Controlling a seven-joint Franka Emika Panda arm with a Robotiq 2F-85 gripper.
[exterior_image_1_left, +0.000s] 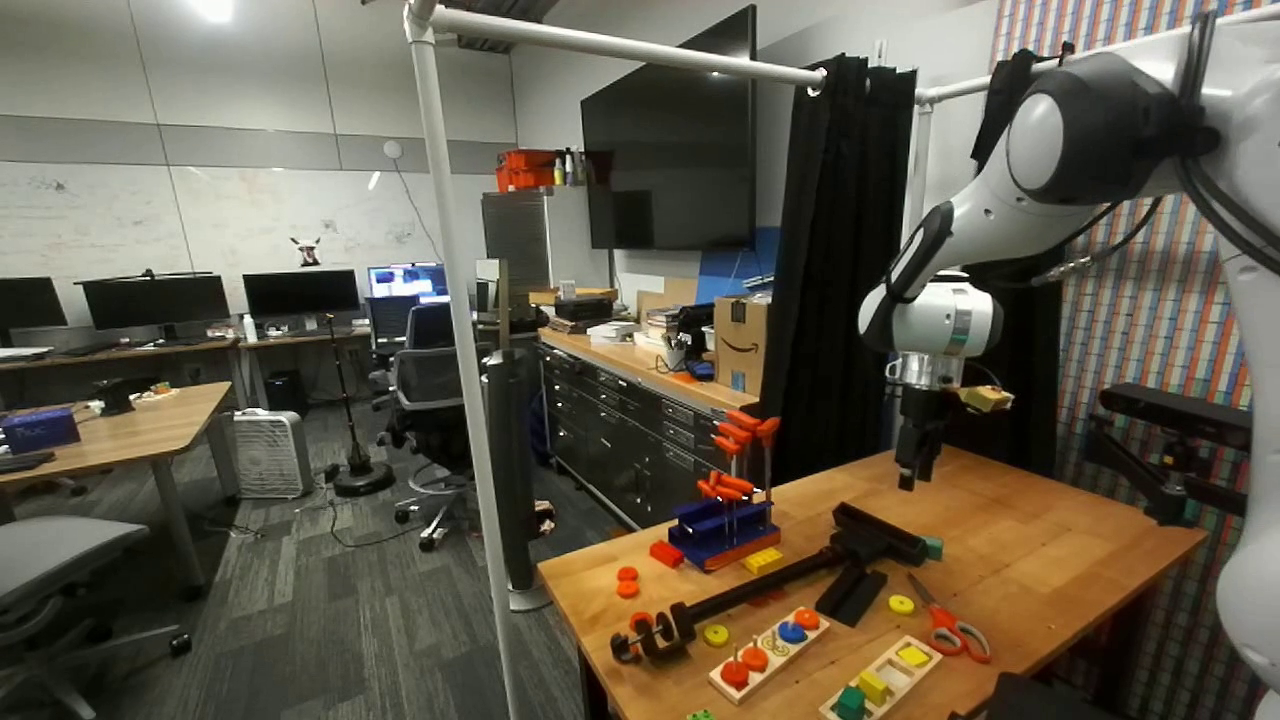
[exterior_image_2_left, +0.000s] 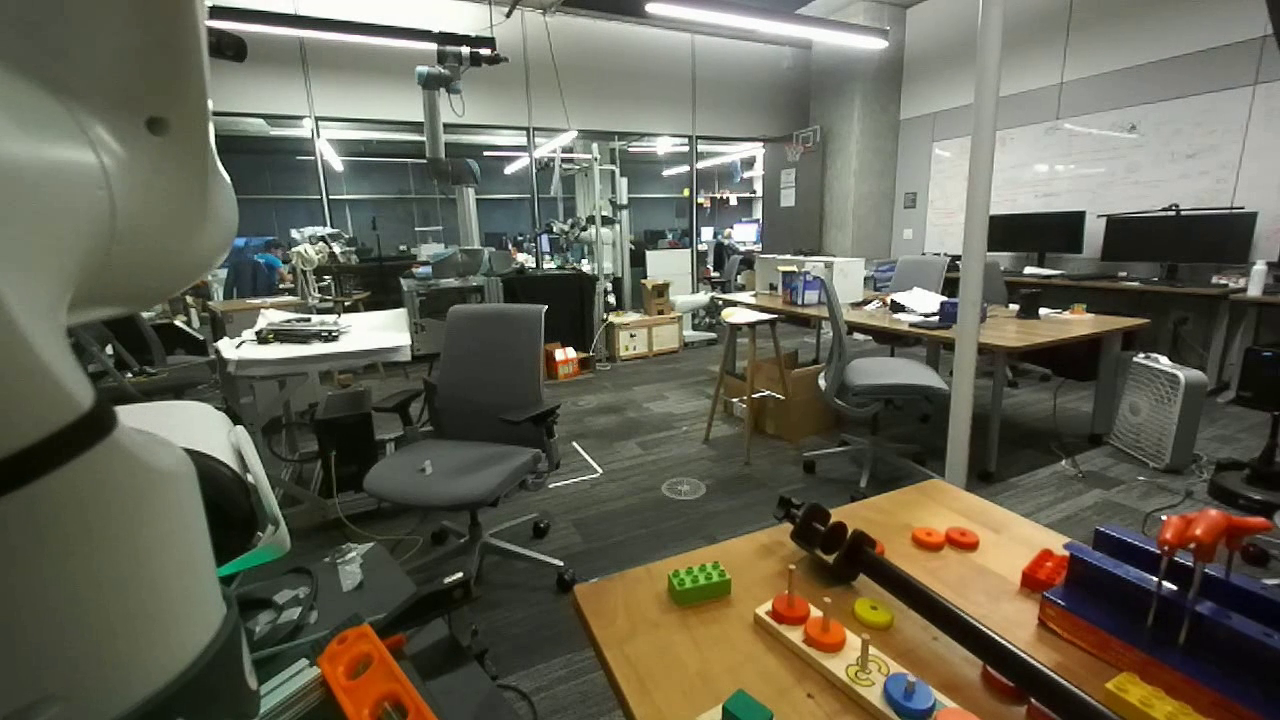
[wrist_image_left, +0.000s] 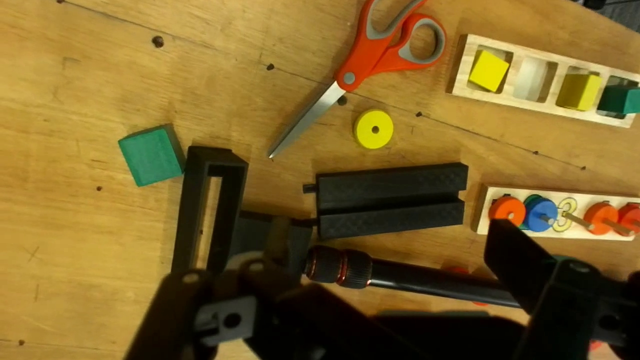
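High above the far part of the wooden table hangs my gripper (exterior_image_1_left: 914, 480), pointing down. In the wrist view my gripper looks open, its dark fingers wide apart, with nothing seen held. Below it lie a black clamp-like tool with a long bar (wrist_image_left: 435, 282), a flat black piece (wrist_image_left: 390, 201) and a hollow black frame (wrist_image_left: 235, 174). A green block (wrist_image_left: 151, 156) rests left of the frame. Red-handled scissors (wrist_image_left: 372, 57) lie farther up that view, near a yellow ring (wrist_image_left: 373, 129).
A wooden block tray (wrist_image_left: 540, 102) has one bare compartment. Beside it, a peg board (wrist_image_left: 564, 231) carries coloured rings. Upright orange-handled tools stand in a blue rack (exterior_image_1_left: 708, 542). Open tabletop (exterior_image_1_left: 1032, 528) stretches right of the black tool.
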